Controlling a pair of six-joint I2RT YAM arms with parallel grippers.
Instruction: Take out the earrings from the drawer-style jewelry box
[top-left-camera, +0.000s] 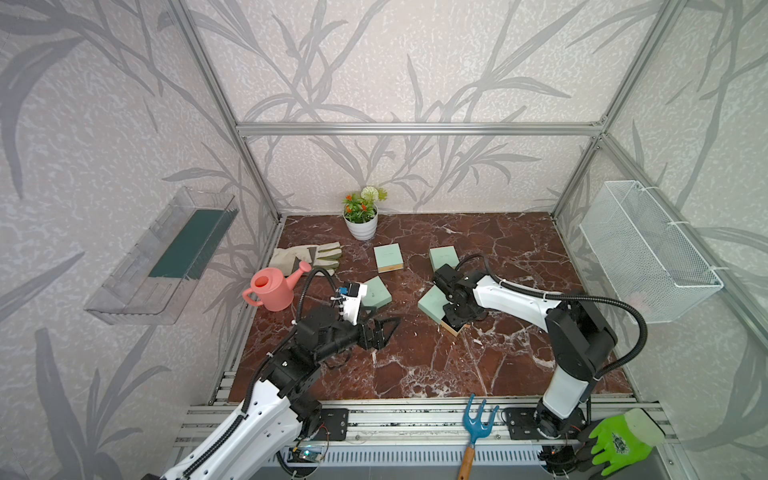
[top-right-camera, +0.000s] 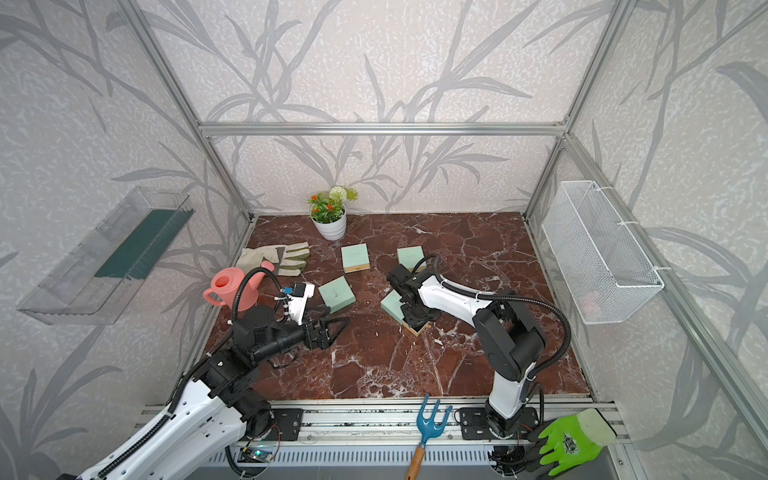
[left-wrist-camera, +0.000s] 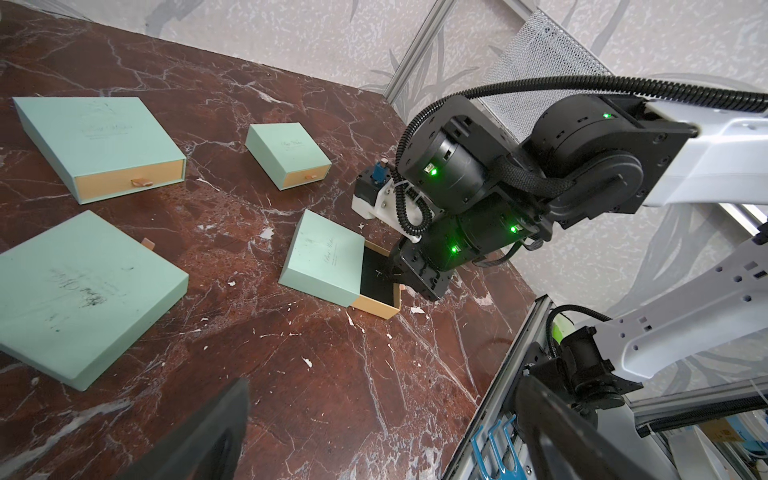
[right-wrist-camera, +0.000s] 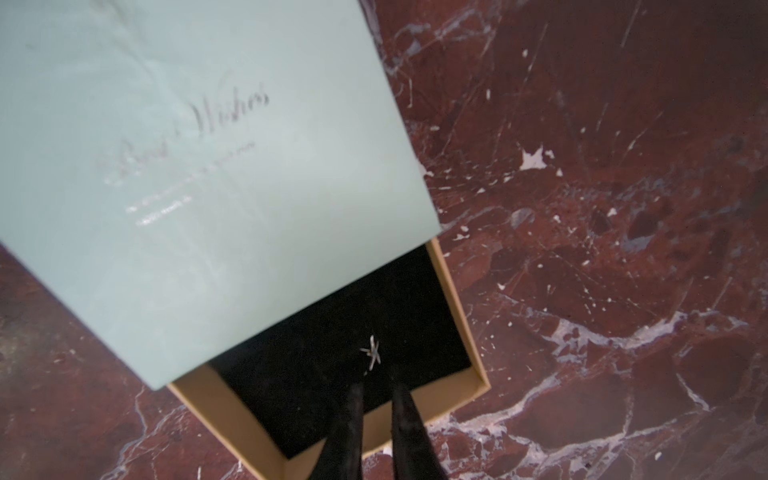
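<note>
A pale green jewelry box (right-wrist-camera: 240, 184) has its tan-edged drawer (right-wrist-camera: 449, 300) pulled partway out, showing a black lining. On that lining lies a small silvery star-shaped earring (right-wrist-camera: 371, 352); no second one is visible. My right gripper is over the drawer's front part, its narrow fingers (right-wrist-camera: 344, 428) part open with a small gap and nothing seen between them. The earring sits just beyond the fingertips. Well left of this box, my left gripper (top-left-camera: 385, 329) stands open and empty above bare table, its blurred fingers (left-wrist-camera: 204, 436) at the bottom of the left wrist view.
Other closed green boxes stand behind and left: two larger ones (left-wrist-camera: 96, 136) and a smaller one (left-wrist-camera: 288, 148). A pink watering can (top-left-camera: 272, 289), gloves (top-left-camera: 320, 254) and a flowerpot (top-left-camera: 362, 228) stand farther back-left. The table's front middle is clear.
</note>
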